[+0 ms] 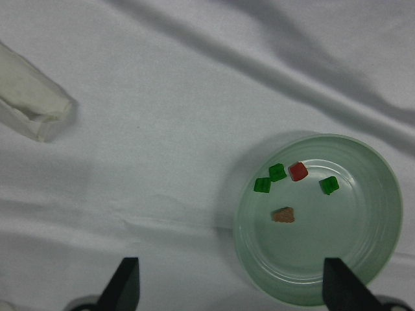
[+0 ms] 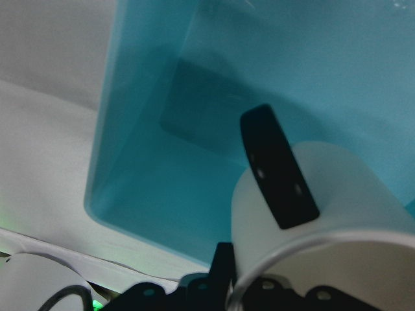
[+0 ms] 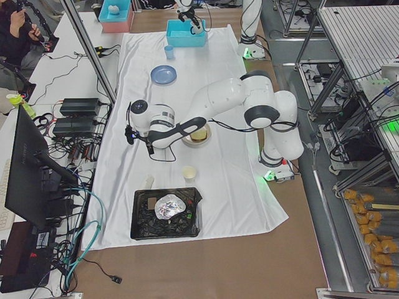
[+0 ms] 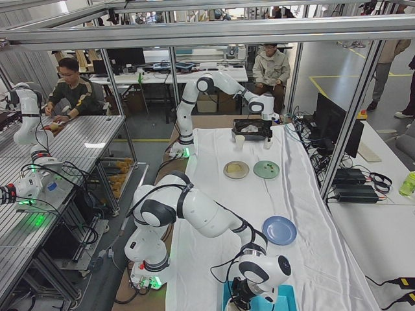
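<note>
My left gripper is open above the cloth and the green plate (image 1: 318, 240), which holds several small green, red and brown pieces; a pale crumpled item (image 1: 26, 91) lies beside it. My right gripper is over the blue bin (image 2: 142, 181), shut on a white cup (image 2: 324, 188), with one finger across its side.
A black tray (image 3: 143, 224) with a foil item (image 3: 169, 205) stands at the near end, beside a cream cup (image 3: 189, 171). A tan plate (image 4: 236, 170), a blue plate (image 3: 163, 74) and a blue cup (image 3: 169, 51) stand along the cloth.
</note>
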